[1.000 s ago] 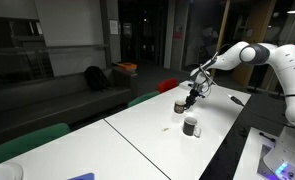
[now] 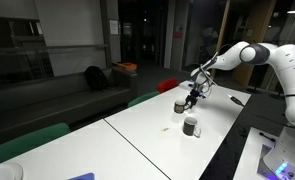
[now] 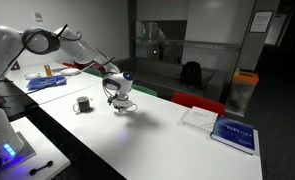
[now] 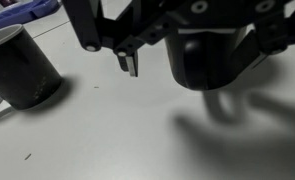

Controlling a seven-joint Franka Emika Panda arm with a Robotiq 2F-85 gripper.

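Note:
My gripper [image 2: 191,100] is low over the far part of the white table, its fingers open. In the wrist view, a dark mug [image 4: 204,66] shows between the spread fingers, its handle towards the lower side of the picture. Whether either finger touches it, I cannot tell. The same mug [image 2: 179,107] stands right beside the gripper in exterior view 1; in exterior view 2 the gripper [image 3: 117,101] largely hides it. A second dark mug [image 2: 190,127] with a pale inside stands upright, apart from the gripper; the wrist view has this mug [image 4: 25,70] at left.
A blue book [image 3: 233,134] and a white sheet [image 3: 199,118] lie at one table end. Blue cloth-like items [image 3: 47,83] lie at the other. Chairs, one red [image 3: 209,106], line the far edge. The table's middle [image 3: 152,135] is bare.

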